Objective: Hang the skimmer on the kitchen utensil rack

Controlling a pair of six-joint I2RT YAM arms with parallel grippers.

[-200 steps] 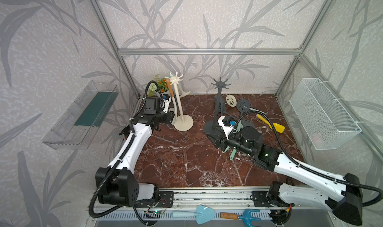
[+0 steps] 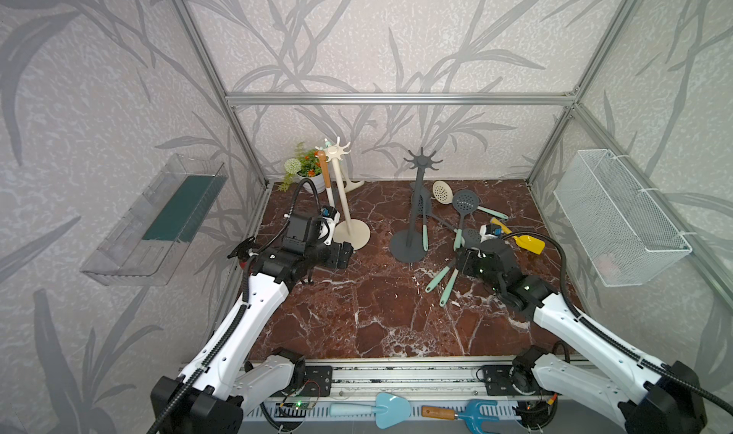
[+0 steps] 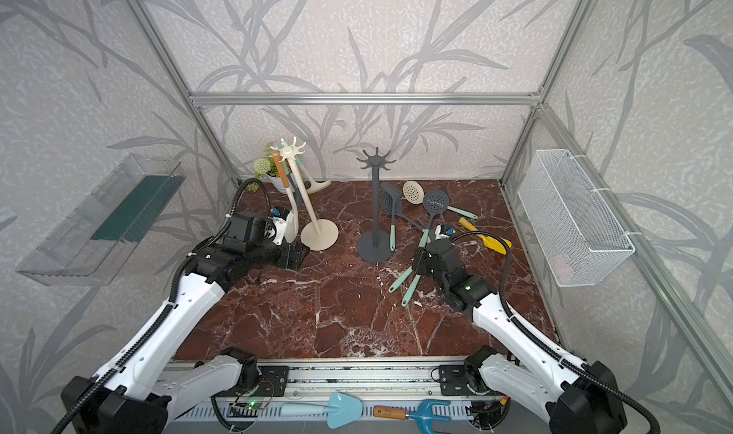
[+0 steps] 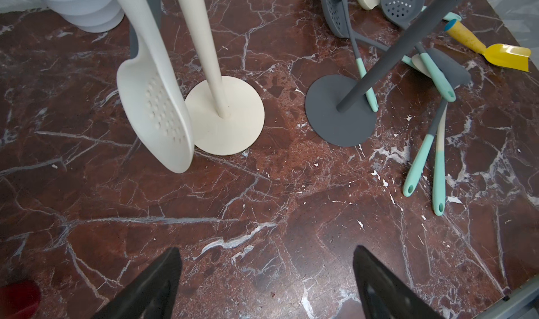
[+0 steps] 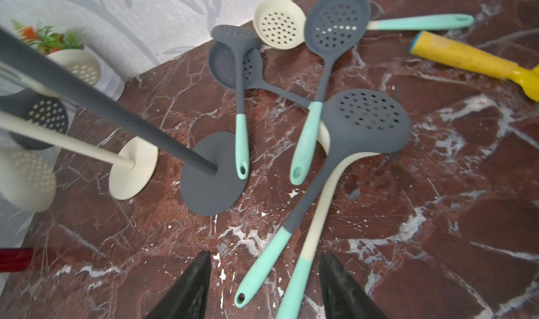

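Observation:
A white skimmer (image 4: 154,100) with a brown handle (image 2: 323,173) hangs on the cream rack (image 2: 340,189), its bowl clear of the table. In front of that rack is my left gripper (image 2: 336,255); in the left wrist view its fingers (image 4: 148,288) stand apart with nothing between them. The dark grey rack (image 2: 417,205) stands to the right, its visible hooks bare. My right gripper is open above two mint handles (image 5: 264,268), which belong to a grey skimmer (image 5: 367,119) and a cream utensil (image 5: 317,223) lying crossed. Another grey skimmer (image 5: 337,21) lies behind.
A cream skimmer (image 5: 279,24), a small grey turner (image 5: 238,66) and a yellow scoop (image 5: 466,54) lie at the back right. A flower pot (image 5: 109,80) stands behind the cream rack. Wire baskets (image 2: 622,212) flank the table, whose front middle is clear.
My left gripper has come forward and slightly right, away from the hanging skimmer. My right gripper has moved right from the grey rack's base to the mint handles. The hanging skimmer has shifted slightly.

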